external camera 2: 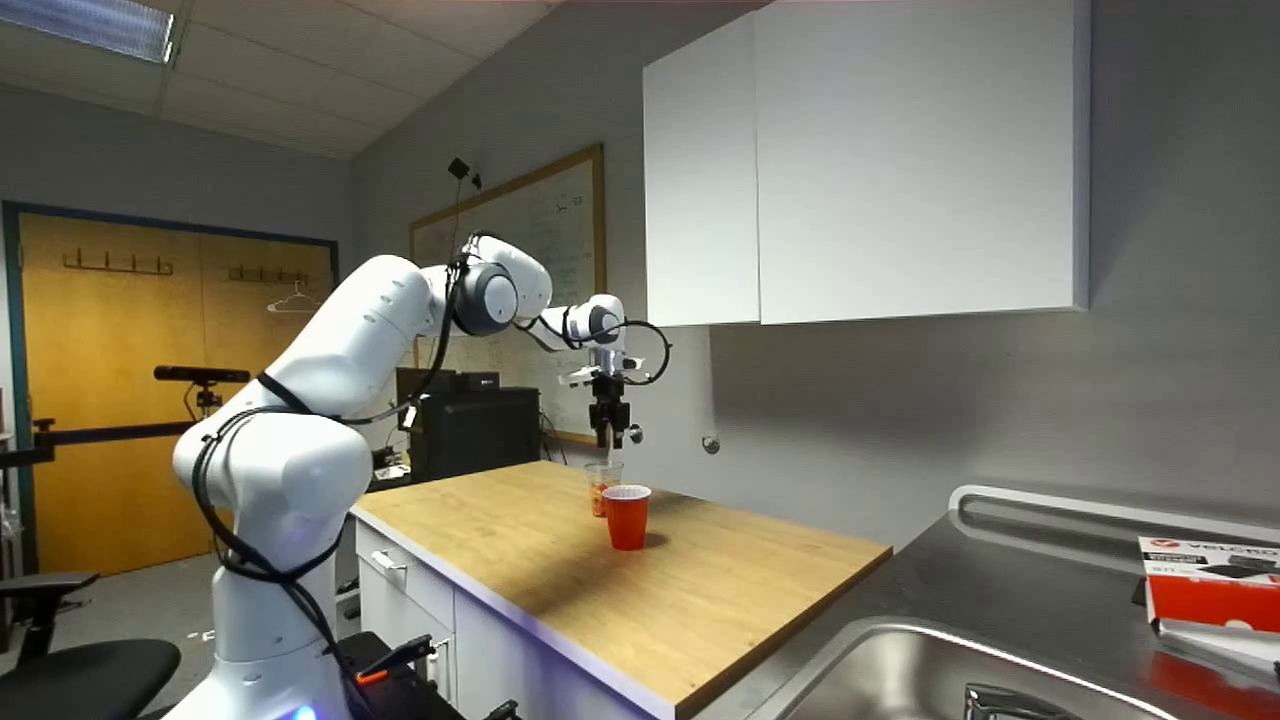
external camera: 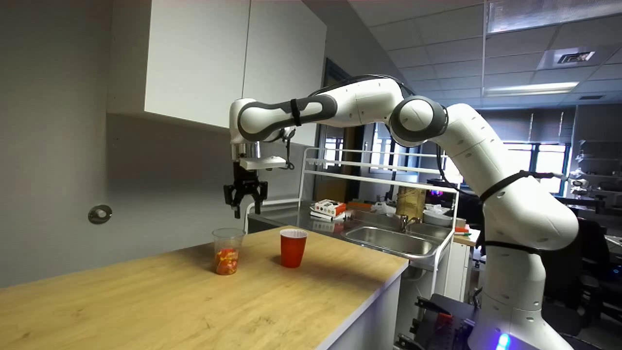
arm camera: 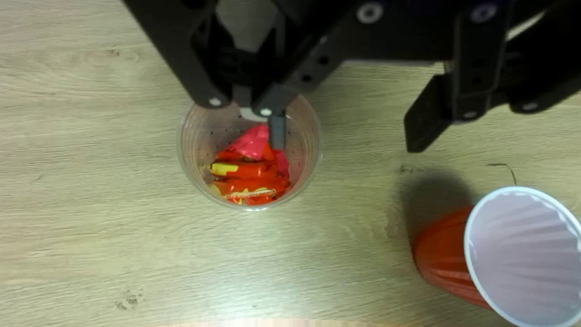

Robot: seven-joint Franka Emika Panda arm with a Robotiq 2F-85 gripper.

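A clear plastic cup (external camera: 228, 240) stands upright on the wooden counter, with red, orange and yellow wrapped pieces (arm camera: 250, 177) at its bottom. A red cup (external camera: 292, 248) with a white inside stands upright beside it, and looks empty in the wrist view. My gripper (external camera: 248, 211) hangs pointing down above the counter, clear of both cups. Its fingers (arm camera: 278, 131) are spread apart with nothing between them. Seen from the wrist, one finger overlaps the clear cup's opening and the other lies over bare wood towards the red cup.
The wooden counter (external camera: 192, 309) is bare around the cups. White wall cabinets (external camera: 201, 55) hang above and behind the arm. A steel sink (external camera: 390, 239) and a white rack (external camera: 382, 175) lie beyond the counter's far end.
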